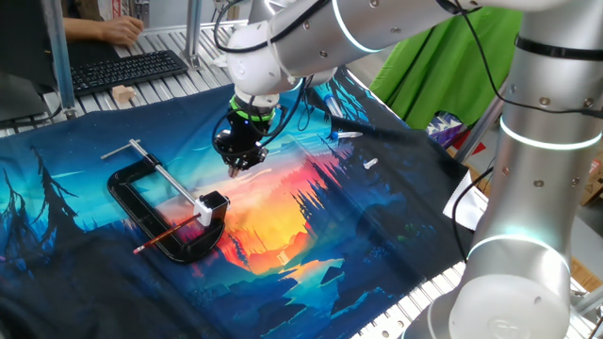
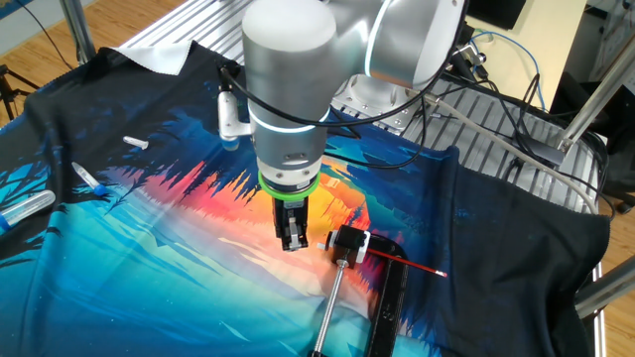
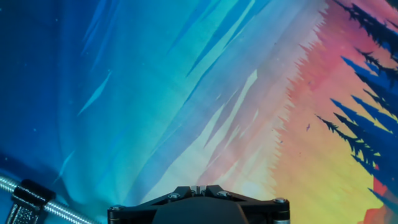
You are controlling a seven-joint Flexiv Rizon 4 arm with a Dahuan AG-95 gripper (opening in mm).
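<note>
My gripper (image 2: 292,244) hangs over the bright sunset part of the printed cloth, pointing down. Its fingers meet at the bottom centre of the wrist view, and it looks shut with nothing visible between them. A black C-clamp (image 1: 138,209) lies on the cloth, beside and apart from the gripper. At the clamp's screw end is a small white piece (image 1: 204,211) by a black block (image 1: 217,201). A thin red pencil (image 1: 168,234) rests across the clamp there; exactly how it is held cannot be told. In the wrist view, part of the clamp's metal screw (image 3: 59,210) enters at lower left.
A small white tube or screw (image 2: 136,142), a blue-and-white pen-like item (image 2: 88,178) and a larger clear tube (image 2: 27,210) lie on the cloth, away from the clamp. A keyboard (image 1: 129,70) and a person's hand (image 1: 121,30) are at the far edge. Open cloth surrounds the gripper.
</note>
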